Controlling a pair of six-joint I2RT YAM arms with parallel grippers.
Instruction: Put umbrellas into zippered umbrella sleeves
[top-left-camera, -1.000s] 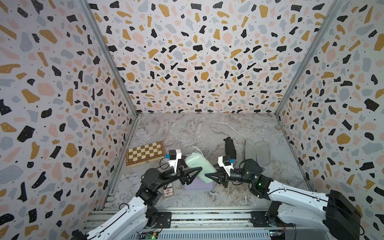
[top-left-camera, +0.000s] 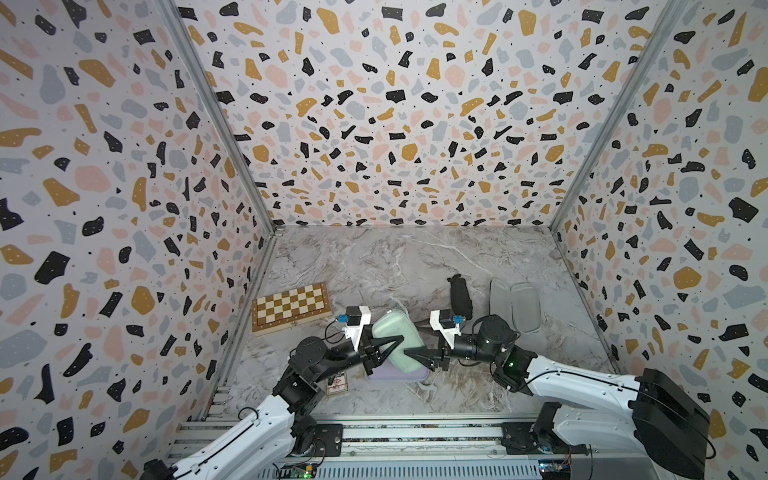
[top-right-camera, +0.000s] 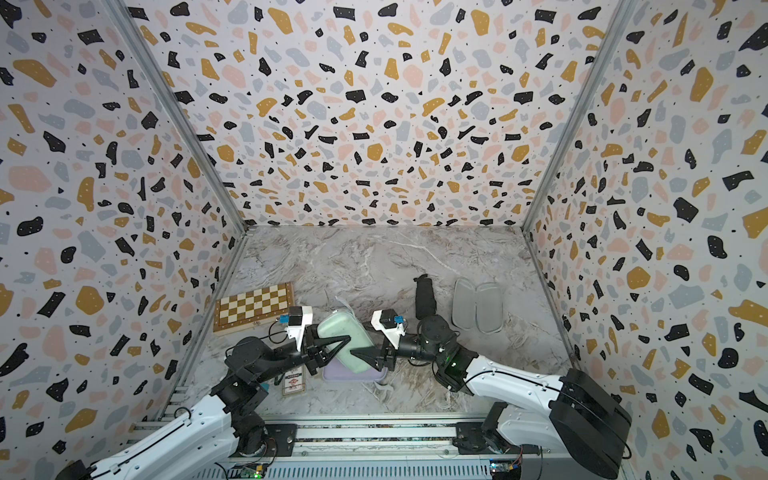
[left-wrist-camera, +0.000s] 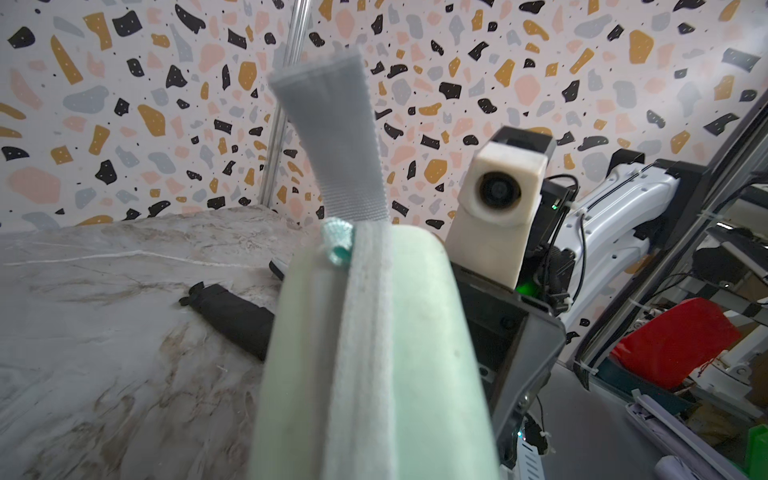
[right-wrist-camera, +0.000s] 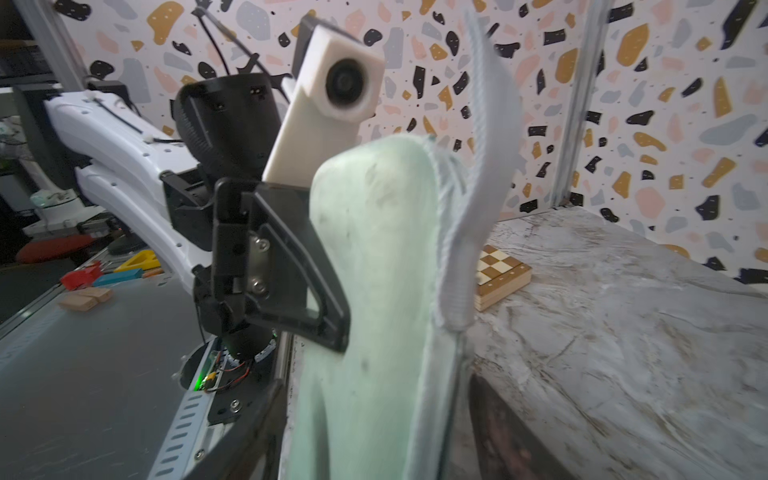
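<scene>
A mint-green zippered sleeve (top-left-camera: 393, 325) is held up, tilted, over the table's front middle, its pale strap (left-wrist-camera: 340, 136) sticking up. My left gripper (top-left-camera: 393, 344) is shut on its side; one of its fingers (right-wrist-camera: 308, 280) presses the sleeve in the right wrist view. Around the lower part, my right gripper stands part open, blurred fingers (right-wrist-camera: 512, 440) on either side of the sleeve. Whether an umbrella is inside is hidden. A black folded umbrella (top-left-camera: 460, 297) lies on the table behind. Beyond my right gripper, a grey sleeve (top-left-camera: 525, 308) lies opened flat.
Under the held sleeve, a lavender sleeve (top-left-camera: 388, 373) lies on the table, partly covered. A chessboard box (top-left-camera: 291, 307) sits at the left, with a small card box (top-right-camera: 293, 381) near the left arm. The table's back edge is clear.
Both arms have shifted slightly, the right one a little left. The green sleeve has tilted a bit more upright, remaining in my left gripper.
</scene>
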